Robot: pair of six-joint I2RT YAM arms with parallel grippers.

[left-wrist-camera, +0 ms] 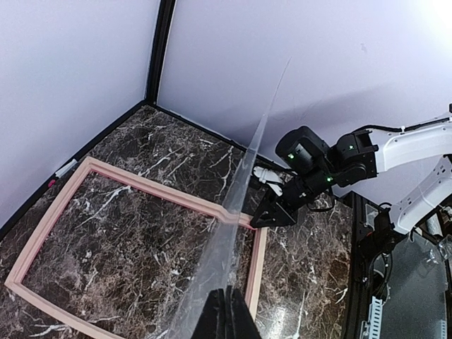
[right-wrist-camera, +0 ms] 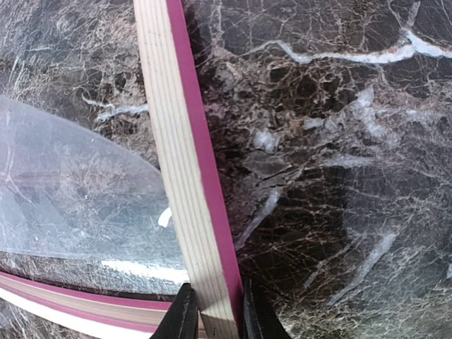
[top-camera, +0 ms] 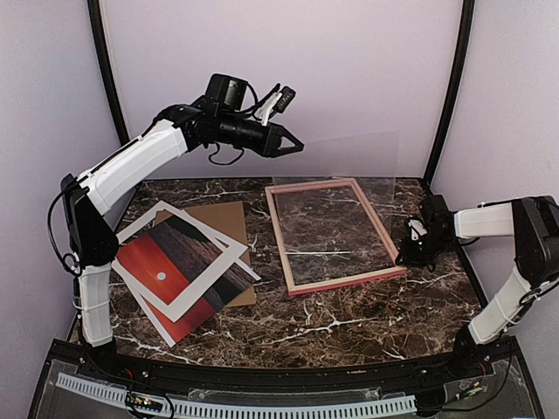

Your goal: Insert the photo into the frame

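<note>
A pink and pale wood frame (top-camera: 279, 236) lies on the marble table. High above it, my left gripper (top-camera: 295, 146) is shut, with a clear sheet (top-camera: 341, 157) hanging from its tips; the same sheet shows edge-on in the left wrist view (left-wrist-camera: 233, 212). My right gripper (top-camera: 400, 260) is shut on the frame's near right corner area; in the right wrist view its fingers (right-wrist-camera: 183, 314) grip the frame's bar (right-wrist-camera: 183, 155). The sunset photo (top-camera: 157, 271) lies at the left, partly under a white mat (top-camera: 224, 262).
A brown board (top-camera: 231, 223) lies under the photo and mat at the left. Walls stand at the back and both sides. The table is clear in front of the frame.
</note>
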